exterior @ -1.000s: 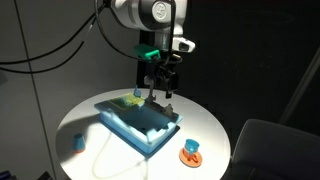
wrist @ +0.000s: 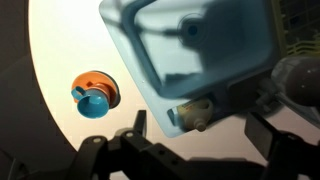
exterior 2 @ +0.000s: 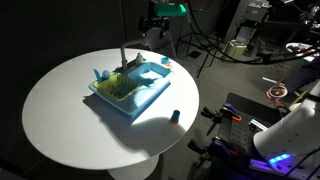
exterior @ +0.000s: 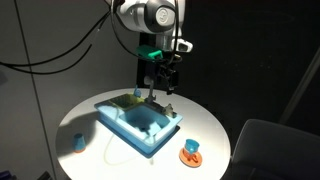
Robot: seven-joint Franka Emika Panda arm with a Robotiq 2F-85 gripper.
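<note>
My gripper is open over the rear right side of the blue toy sink, its dark fingers wide apart. Nothing shows between them except the view below, where a small brownish object lies at the sink's edge. A blue cup stands on an orange saucer to the right of the sink. In the wrist view this cup lies left of the gripper, apart from it. The sink basin looks empty. Another small blue item stands on the table in front of the sink.
A green dish rack fills one end of the sink unit, with blue pieces at it. A grey faucet rises behind the basin. The round white table has clear room around the sink. A dark chair stands at right.
The arm and gripper have shifted slightly in exterior view 1, staying above the sink's back. The sink, cup and saucer have not moved.
</note>
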